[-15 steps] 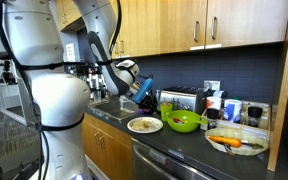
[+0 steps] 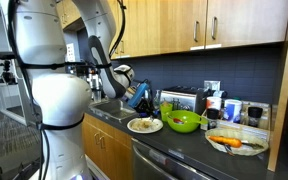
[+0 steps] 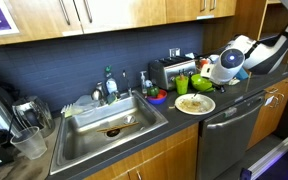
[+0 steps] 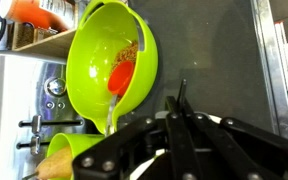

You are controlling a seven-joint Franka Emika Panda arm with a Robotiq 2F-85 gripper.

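My gripper reaches up from the bottom of the wrist view, its dark fingers close together. What lies between them is too dark and small to make out. In exterior view 1 the blue-marked wrist (image 2: 138,96) hangs over the counter, behind a white plate (image 2: 144,125) with some food on it. A green bowl (image 4: 87,65) stands left of the fingers in the wrist view. A red-headed spoon (image 4: 121,76) rests in it, its pale handle over the rim. The white plate (image 3: 193,104) is partly hidden under the gripper in the wrist view.
Right of the green bowl (image 2: 185,121) in exterior view 1, an oval basket (image 2: 237,144) holds an orange carrot. A toaster (image 3: 172,70) stands against the wall. The sink (image 3: 109,125) lies further along the counter. Some dark counter (image 4: 214,60) is bare beside the bowl.
The wrist and its blue part have shifted a little left and down in exterior view 1. The bowl, plate and basket have stayed put.
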